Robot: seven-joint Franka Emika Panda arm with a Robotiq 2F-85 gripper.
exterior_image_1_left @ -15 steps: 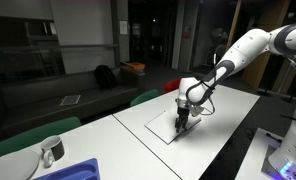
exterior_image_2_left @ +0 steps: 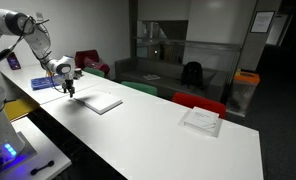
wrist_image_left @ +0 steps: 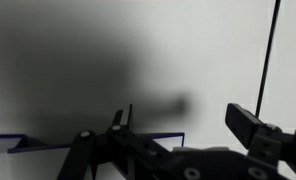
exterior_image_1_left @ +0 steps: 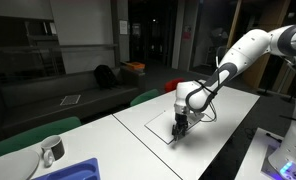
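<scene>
A flat white board with a thin dark edge (exterior_image_1_left: 160, 122) lies on the white table. In exterior view 2 the same board (exterior_image_2_left: 100, 103) is left of centre. My gripper (exterior_image_1_left: 176, 135) points down low over the board's near part; in exterior view 2 the gripper (exterior_image_2_left: 70, 92) is at the board's left end. The wrist view shows my gripper open, its dark fingers (wrist_image_left: 246, 125) wide apart and no object held. A dark blue strip (wrist_image_left: 48, 146) crosses behind the fingers, and a pale surface fills most of that view.
A blue tray (exterior_image_1_left: 72, 171), a grey mug (exterior_image_1_left: 53, 149) and a round white plate (exterior_image_1_left: 13, 163) are at the left in exterior view 1. A white box-like item (exterior_image_2_left: 201, 121) stands at the right in exterior view 2. The middle of the table is clear.
The arm has shifted slightly toward the front left in exterior view 1, with the gripper still low over the board. The board and the other objects look unmoved.
</scene>
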